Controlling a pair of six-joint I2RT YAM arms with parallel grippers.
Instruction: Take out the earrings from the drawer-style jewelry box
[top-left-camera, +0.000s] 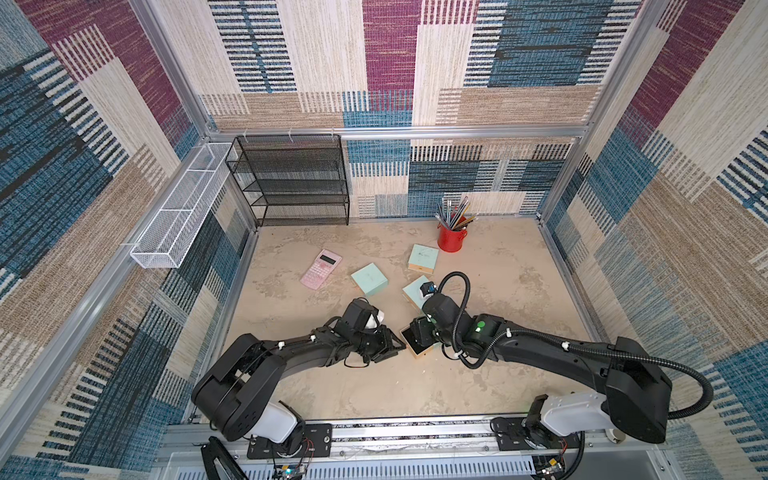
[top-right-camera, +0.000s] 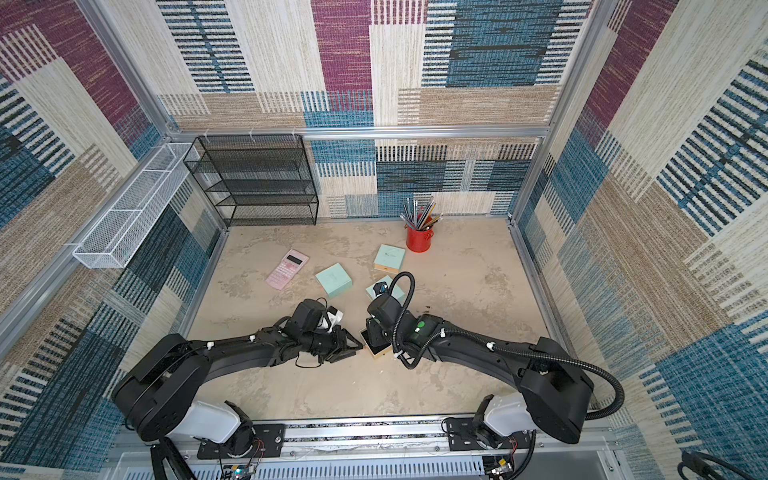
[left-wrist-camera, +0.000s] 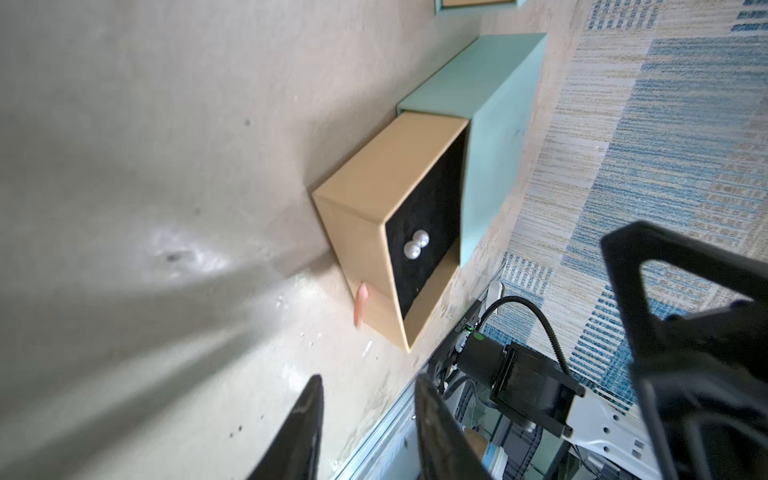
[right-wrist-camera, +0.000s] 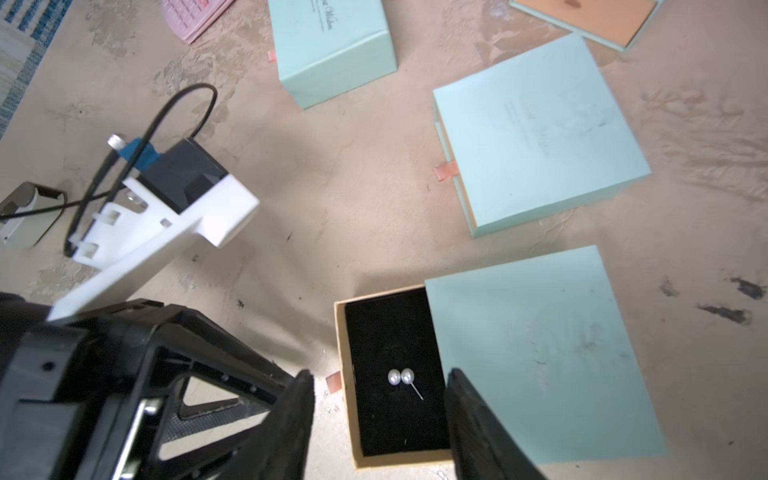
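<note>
Two pearl earrings (right-wrist-camera: 401, 376) lie together on the black lining of the jewelry box's pulled-out drawer (right-wrist-camera: 349, 400). Its mint sleeve (right-wrist-camera: 544, 352) covers the drawer's other end. In the right wrist view my right gripper hangs above the drawer, part open, its fingers spread to either side of the pearls with nothing between them. The left wrist view shows the pearls (left-wrist-camera: 416, 244) in the drawer and a pink pull tab (left-wrist-camera: 361, 304) on its front. My left gripper stands part open and empty, apart from the drawer front.
More mint boxes stand behind: one box (top-left-camera: 369, 278), another (top-left-camera: 423, 257), and a nearer one (top-left-camera: 416, 289). A pink calculator (top-left-camera: 321, 269) lies left, a red pen cup (top-left-camera: 452, 237) at the back. The front table is clear.
</note>
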